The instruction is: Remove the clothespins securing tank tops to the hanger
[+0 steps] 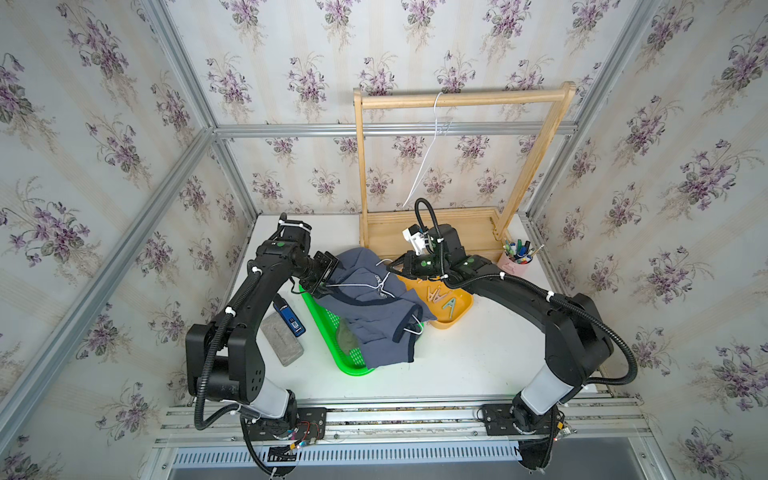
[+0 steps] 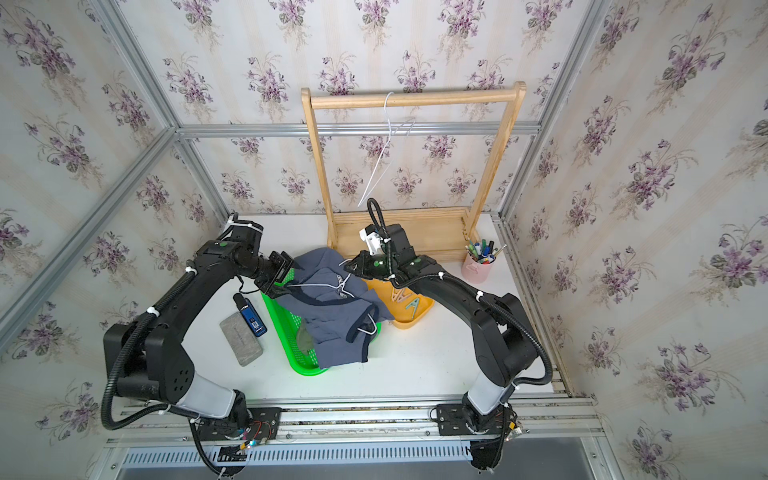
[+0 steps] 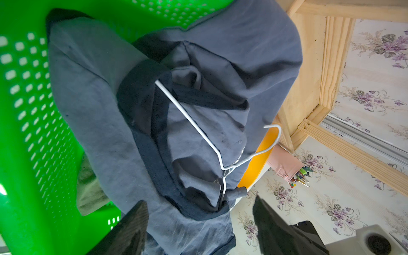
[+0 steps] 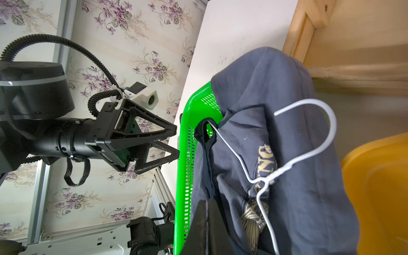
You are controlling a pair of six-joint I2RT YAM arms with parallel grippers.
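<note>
Grey tank tops (image 1: 360,328) lie bunched over a green basket (image 1: 321,320), with a white wire hanger (image 3: 191,119) among them. Clothespins (image 2: 406,297) lie in an orange tray (image 4: 378,178) to the right. No clothespin is visible on the hanger in the wrist views. My left gripper (image 2: 280,272) stands open over the basket's left side, above a hanger arm, nothing between its fingers. My right gripper is shut, with nothing seen between its fingers, over the cloth beside the hanger hook.
A wooden rack (image 1: 460,97) with a hanging white hanger stands behind. A pink pen cup (image 1: 512,264) is at back right; a blue item (image 1: 289,316) and grey block (image 1: 280,340) lie at left. The front right table is clear.
</note>
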